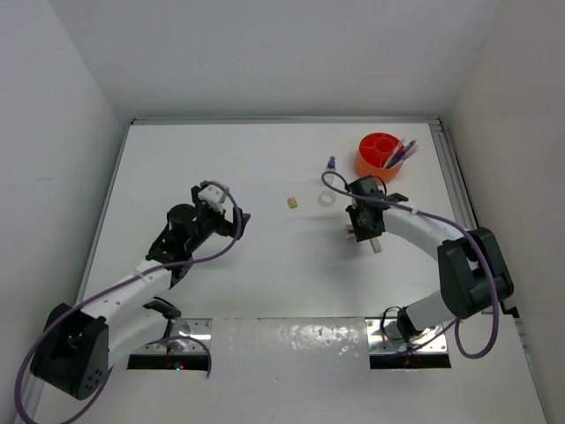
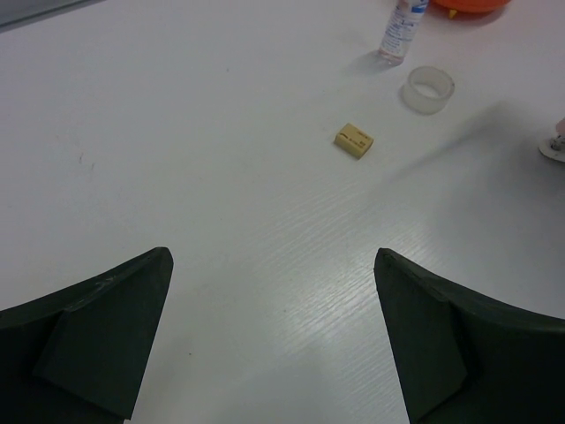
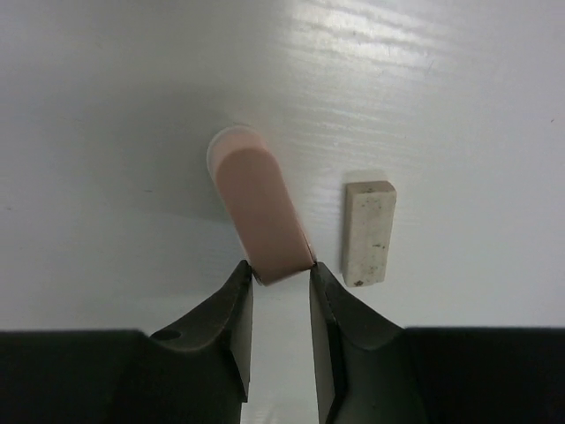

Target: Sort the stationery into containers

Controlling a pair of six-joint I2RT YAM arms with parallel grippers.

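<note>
In the right wrist view a pink oblong item (image 3: 256, 203) lies with its end at the fingertips of my right gripper, which seems to be closing on it; whether it grips cannot be told. A pale block (image 3: 369, 232) lies beside it. My left gripper stands open over bare table at left. A yellow block (image 1: 292, 202), a clear ring (image 1: 327, 197) and a blue-capped bottle (image 1: 330, 171) lie mid table. An orange container (image 1: 371, 168) at back right holds several pens.
The table's left and middle front (image 1: 274, 274) are clear. A metal rail edges the back and sides; walls surround the workspace.
</note>
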